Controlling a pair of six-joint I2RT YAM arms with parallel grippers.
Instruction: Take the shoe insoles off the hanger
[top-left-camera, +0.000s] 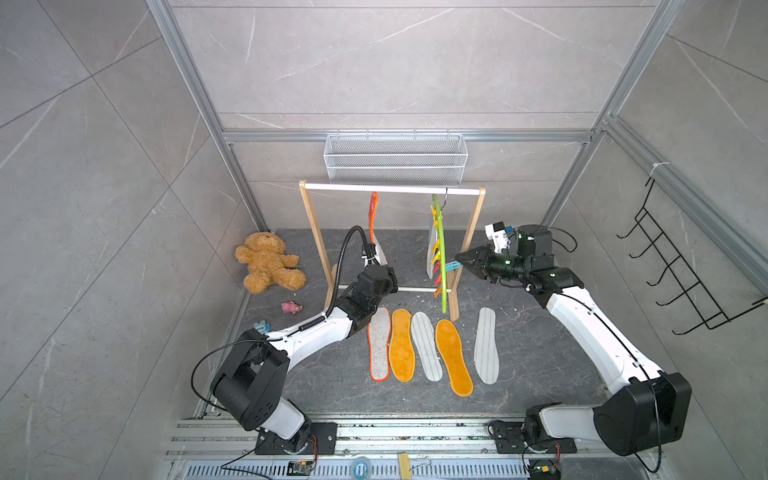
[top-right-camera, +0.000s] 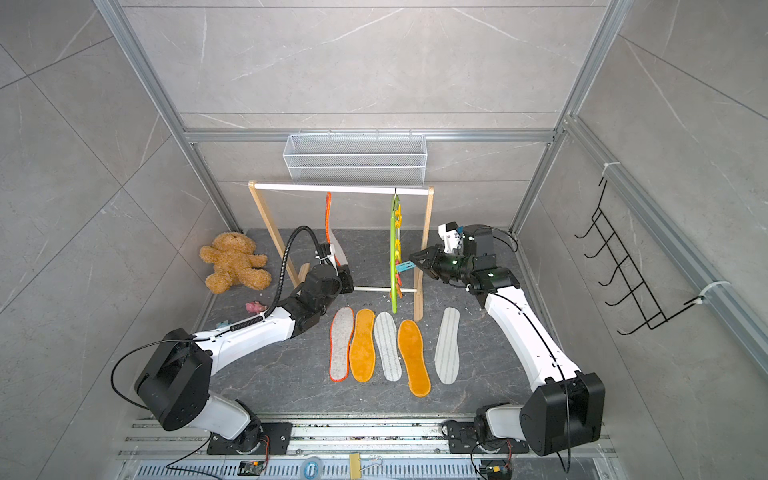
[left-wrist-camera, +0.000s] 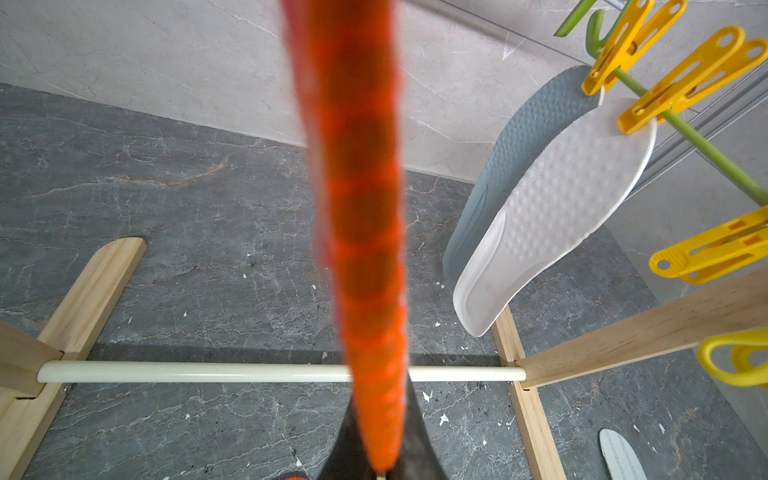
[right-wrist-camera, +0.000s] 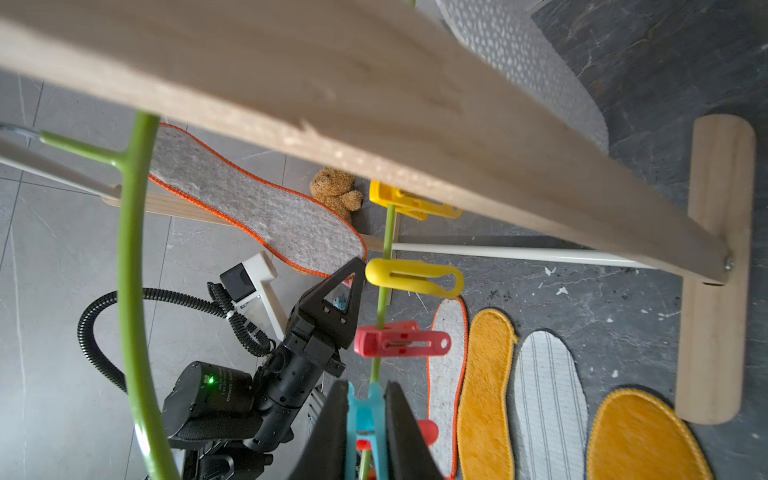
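Observation:
A grey felt insole with orange edge (right-wrist-camera: 256, 196) is held up by my left gripper (top-left-camera: 376, 260) at its lower end. In the left wrist view its blurred orange edge (left-wrist-camera: 364, 232) runs down between the fingers, which look closed. White (left-wrist-camera: 564, 188) and blue-grey (left-wrist-camera: 504, 152) insoles hang from yellow clips on a green hanger (right-wrist-camera: 137, 288) at the right. My right gripper is shut on a light-blue clip on that hanger. Several insoles, grey, orange (top-left-camera: 454, 356) and white (top-left-camera: 486, 344), lie in front of the rack.
The wooden rack (top-right-camera: 264, 209) frames both arms' workspace. A teddy bear (top-left-camera: 270, 264) and a pink toy (top-left-camera: 291, 308) lie at the left. A wire basket (top-left-camera: 395, 156) is on the back wall, black hooks (top-left-camera: 680, 272) on the right wall.

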